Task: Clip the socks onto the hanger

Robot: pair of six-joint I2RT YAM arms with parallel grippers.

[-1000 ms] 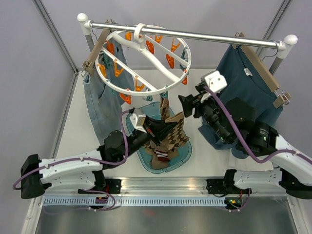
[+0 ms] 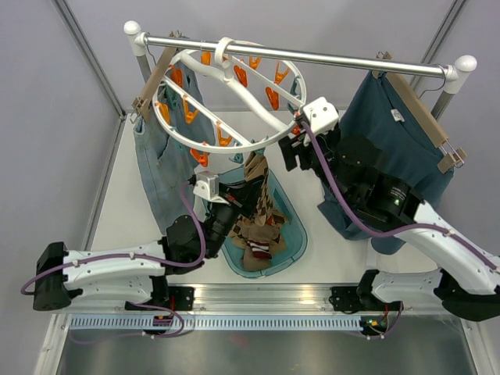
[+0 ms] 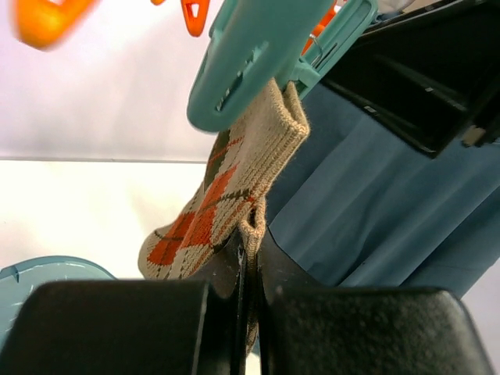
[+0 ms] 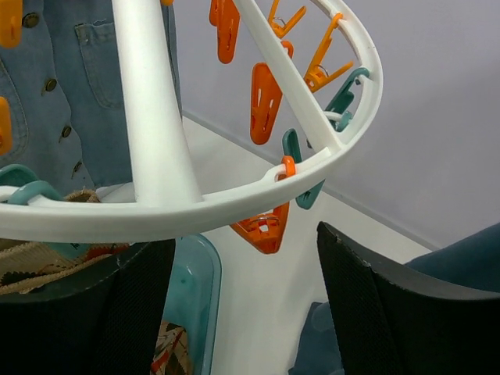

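A tan sock with a checked and orange pattern hangs below a teal clip in the left wrist view, its top edge up against the clip's jaws. My left gripper is shut on the sock lower down; in the top view this gripper is under the front of the round white hanger. My right gripper stands open at the hanger's right rim, empty. An orange clip hangs ahead of the gap between its fingers, apart from them.
A teal basin holding more socks stands below the hanger. A buttoned denim garment hangs at left and dark blue trousers at right. Several orange clips line the ring, and a metal rail runs above it.
My right gripper has moved toward the back, to the ring's right edge. The left gripper, with the sock, has shifted left and up, and the sock now hangs narrower and straighter.
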